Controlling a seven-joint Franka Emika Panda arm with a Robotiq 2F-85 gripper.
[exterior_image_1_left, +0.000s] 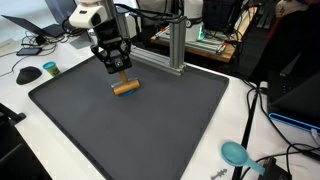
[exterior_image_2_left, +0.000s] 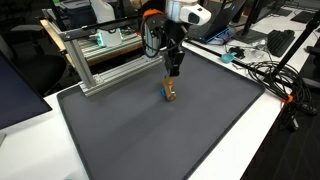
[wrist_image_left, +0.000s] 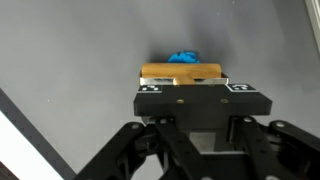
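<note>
A wooden mallet-like piece (exterior_image_1_left: 127, 88), with a thick round crossbar and a short stem, hangs from my gripper (exterior_image_1_left: 121, 70), which is shut on the stem. The wrist view has the crossbar (wrist_image_left: 182, 71) lying sideways just beyond the gripper's dark fingers (wrist_image_left: 165, 103). A small blue object (wrist_image_left: 183, 58) shows past the crossbar, partly hidden by it. In the second exterior view the wooden piece (exterior_image_2_left: 169, 90) is low over the dark mat; whether it touches the mat or the blue object cannot be told.
A dark grey mat (exterior_image_1_left: 125, 130) covers the table, with its front and right side clear. A metal frame (exterior_image_2_left: 110, 78) stands at the back beside the arm. A green cup (exterior_image_1_left: 51, 69) and a dark rounded item (exterior_image_1_left: 28, 75) sit off the mat, and a turquoise item (exterior_image_1_left: 238, 156) lies beyond it.
</note>
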